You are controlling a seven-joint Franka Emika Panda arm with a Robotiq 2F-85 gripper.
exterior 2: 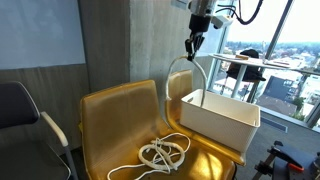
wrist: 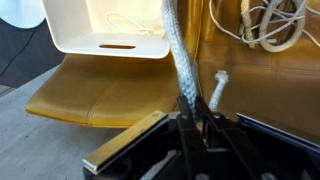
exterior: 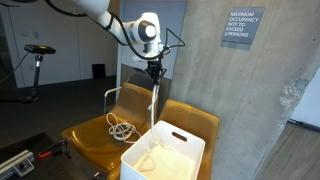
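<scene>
A white rope [exterior: 154, 108] hangs from my gripper [exterior: 157, 78], which is shut on it high above the chairs. In exterior view 2 the held rope [exterior 2: 167, 92] makes a tall loop below the gripper [exterior 2: 190, 52]. The wrist view shows the rope [wrist: 180, 55] running up between the fingers, with a short end [wrist: 219, 88] beside them. A white bin [exterior: 165, 158] stands on a tan chair; a thin white cord lies in it. More white rope [exterior 2: 163, 154] is coiled on the neighbouring seat.
Tan chairs [exterior 2: 120, 110] stand side by side, their backs rising behind the bin and the coil. A dark chair [exterior 2: 25, 120] is at the far left in exterior view 2. Grey wall [exterior: 240, 80] backs the scene.
</scene>
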